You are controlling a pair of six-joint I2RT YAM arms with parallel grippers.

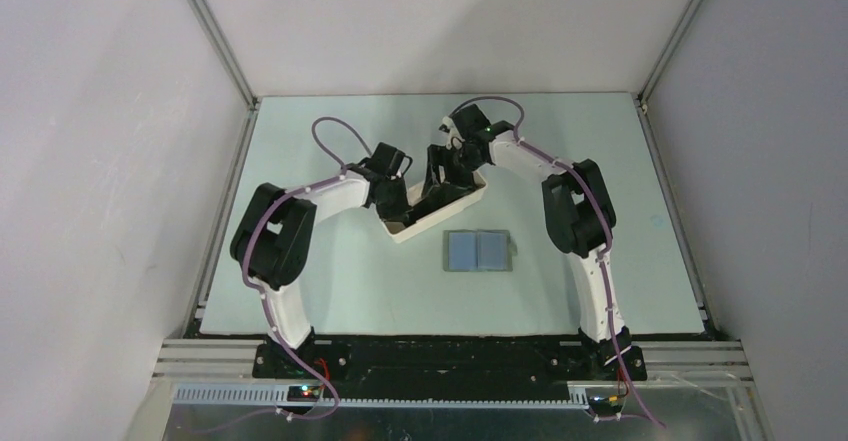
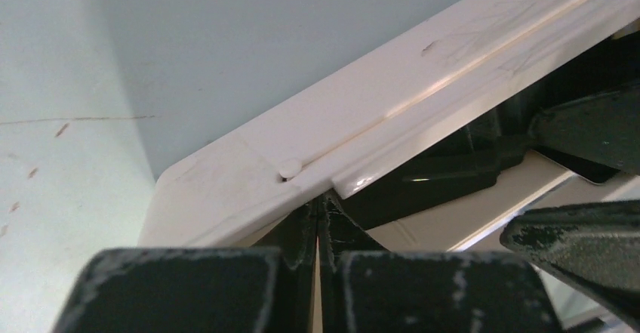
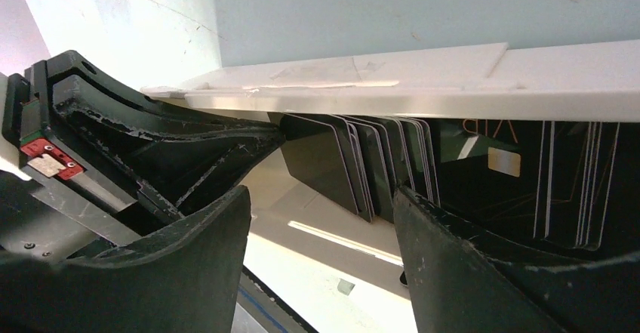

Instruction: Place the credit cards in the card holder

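A white box (image 1: 437,223) holds dark credit cards. In the right wrist view, several cards (image 3: 321,159) stand on edge as a leaning row, with more dark cards to the right. My left gripper is shut inside the box's left end; its tip meets the row's left end, and no card shows between its fingers. Over the row, my right gripper stands open, its two fingers apart near the front wall, gripping nothing. The card holder, seemingly the blue-grey open wallet (image 1: 478,250), lies flat in front of the box.
Box walls (image 3: 423,105) rise close around both grippers, and the two grippers are very near each other. Bare table (image 1: 400,296) surrounds the box and the wallet, with free room in front and behind.
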